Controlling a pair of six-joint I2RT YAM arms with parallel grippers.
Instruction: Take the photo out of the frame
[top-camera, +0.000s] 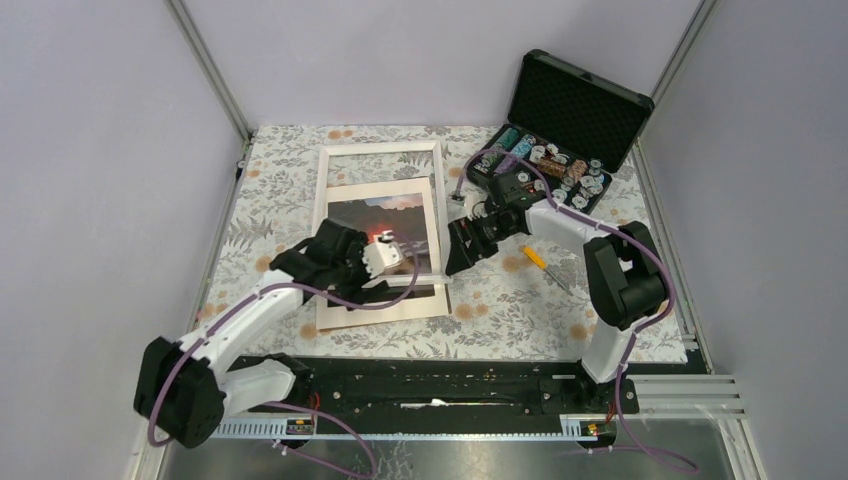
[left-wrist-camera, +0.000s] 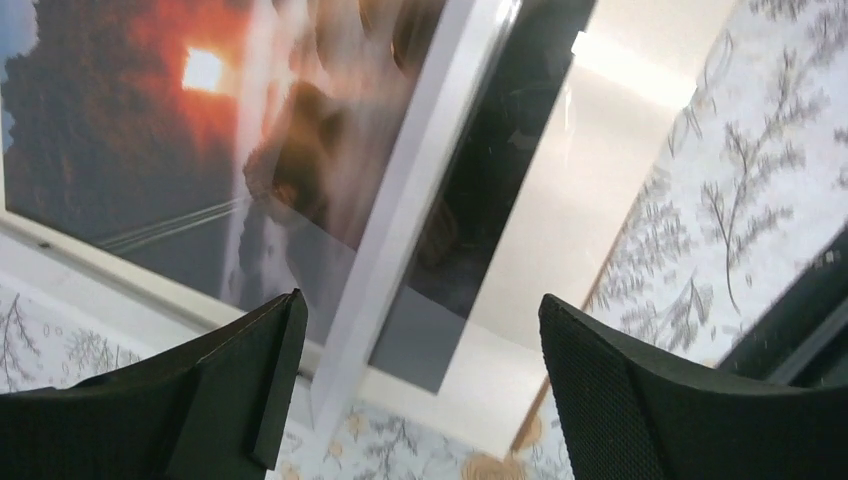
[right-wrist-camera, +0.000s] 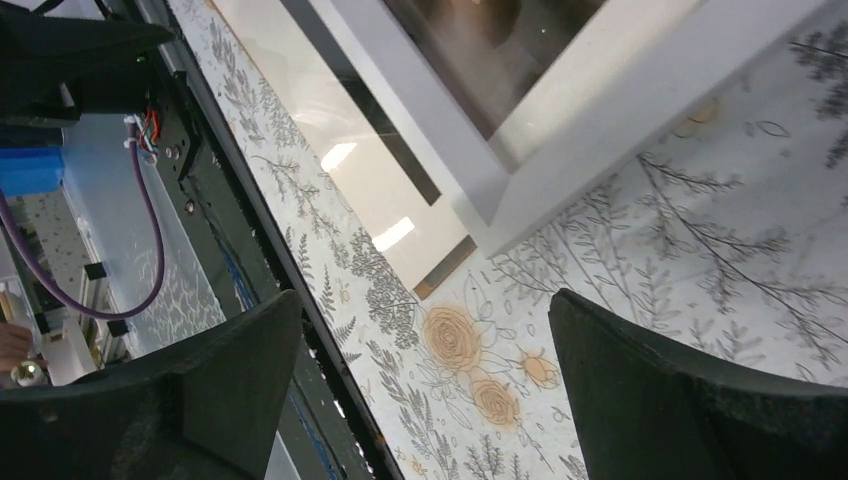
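Observation:
The white frame lies on the patterned table. Beneath it, the photo, a sunset picture with a pale mat, sticks out past the frame's near bar; its far edge stands apart from the far bar. My left gripper is over that near bar and the exposed mat, its fingers parted and empty; in the top view its arm hides part of the photo. Just off the frame's near right corner, my right gripper stands open, with only tablecloth and the photo's corner showing between its fingers.
An open black case of poker chips stands at the back right. A yellow-handled tool lies to the right of my right gripper. Bare table lies left of the frame and at the front right.

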